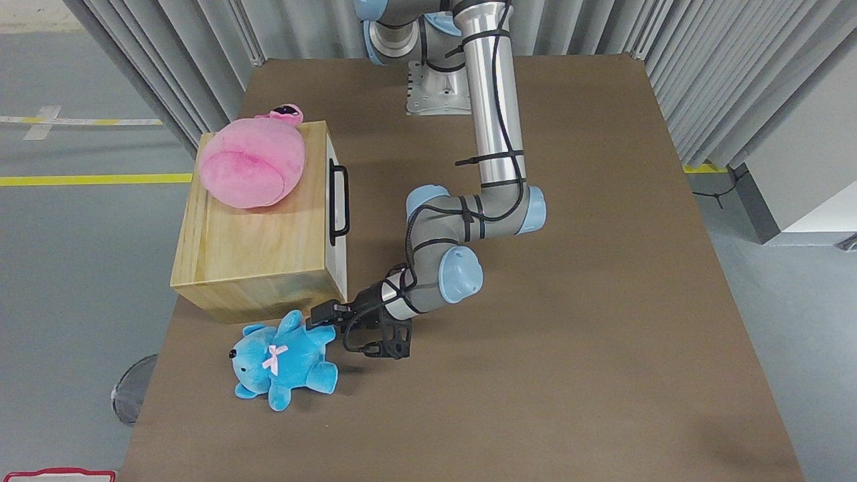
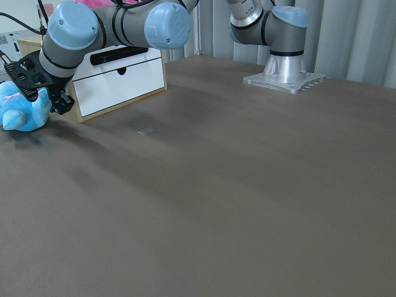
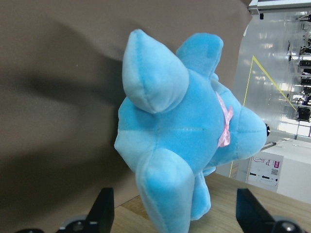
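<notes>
A blue plush bear (image 1: 289,361) with a pink bow lies on the table, in front of the wooden drawer box; it fills the middle of the wrist view (image 3: 170,131) and sits at the far left of the left view (image 2: 18,111). My gripper (image 1: 317,317) hangs just above and beside the bear's upper right. In the wrist view its two fingers stand wide apart with the bear beyond them and nothing held between them, so the gripper is open.
The wooden drawer box (image 1: 257,257) with a black handle (image 1: 339,201) carries a pink plush toy (image 1: 249,161). The table (image 1: 578,337) is clear to the right and front. Its left edge drops to the floor beside the bear.
</notes>
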